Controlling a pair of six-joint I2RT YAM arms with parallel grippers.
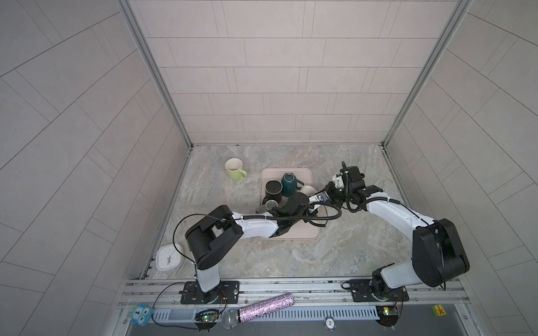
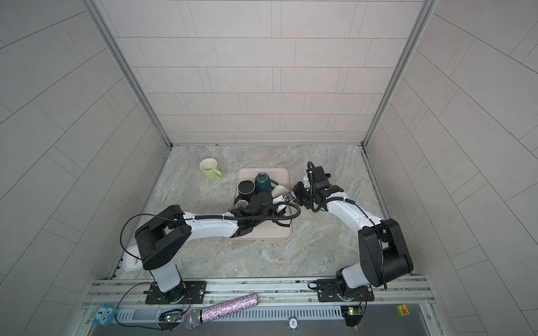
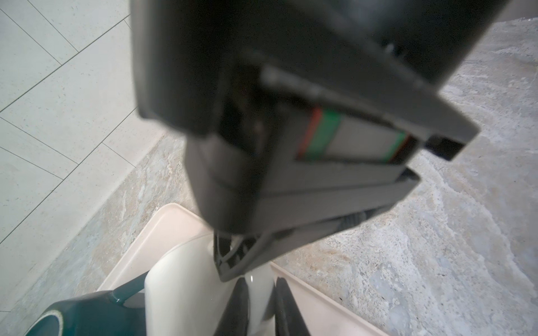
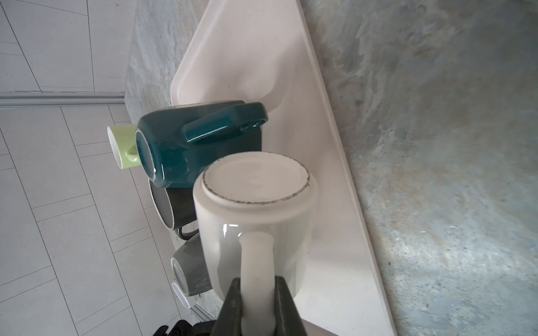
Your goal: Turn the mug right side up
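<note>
A white mug [image 4: 255, 212] is held on its side above the pink tray [image 4: 269, 44], its base facing the back. My right gripper is shut on its handle. My left gripper is at the same mug [image 3: 185, 285] from the left, its fingertips close around a white part low in the left wrist view; whether they grip it I cannot tell. In both top views the mug is mostly hidden by the grippers.
A teal mug [image 4: 201, 145], a black mug [image 4: 171, 207] and a grey mug [image 4: 190, 266] share the tray. A light green mug [image 1: 235, 168] stands left of it. The counter [image 1: 358, 246] is clear at front right.
</note>
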